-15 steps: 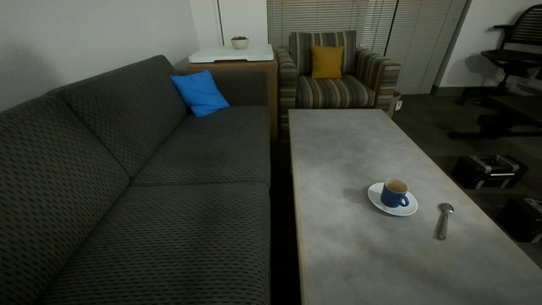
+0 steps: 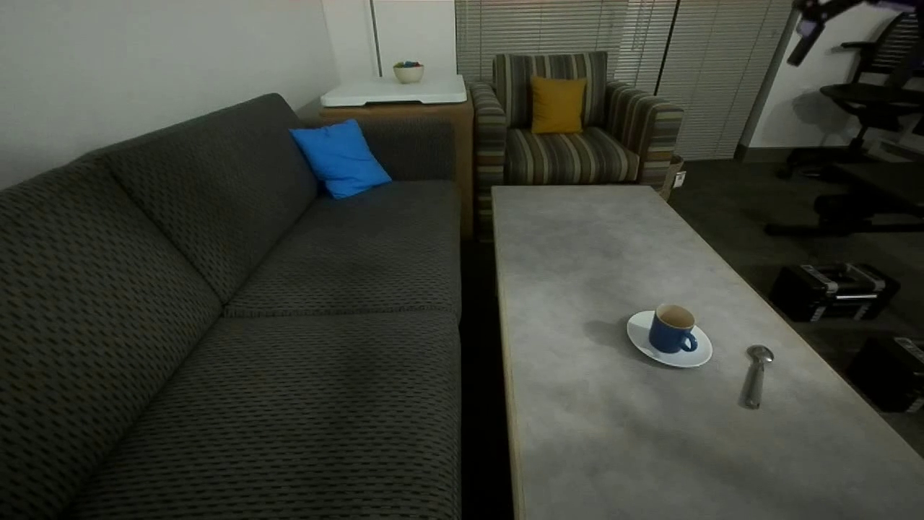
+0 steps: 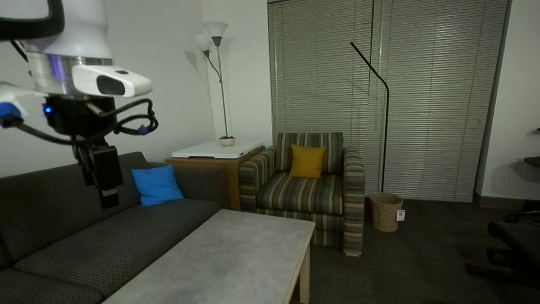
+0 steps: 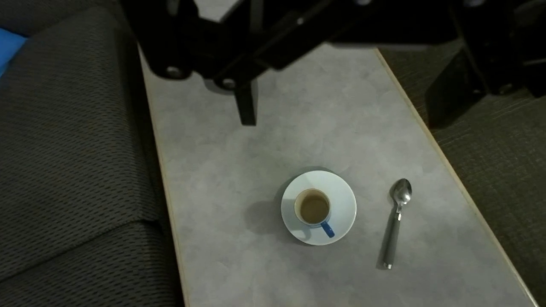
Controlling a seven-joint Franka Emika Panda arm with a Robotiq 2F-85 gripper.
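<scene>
A blue cup [image 2: 668,334] with brown liquid inside stands upright on a white saucer [image 2: 642,339] on the grey coffee table. From above, the wrist view shows the cup [image 4: 313,207] with its blue handle pointing down and right. To the right of the saucer [image 4: 344,197] lies a metal spoon [image 4: 393,236], touching nothing but the tabletop. My gripper is open high over the table, its fingers wide apart with nothing between them. In the second exterior view the gripper [image 3: 109,200] hangs at the left; the cup and spoon are outside that picture.
A dark sofa [image 2: 346,260] with a blue pillow [image 2: 342,159] runs along the left of the table. Beyond the far end is a striped armchair [image 2: 572,157]. Black cases [image 2: 833,293] stand on the floor at right. Much of the tabletop is bare.
A dark part of my gripper has come into the top right corner of the first exterior view. The cup, saucer and spoon have not moved.
</scene>
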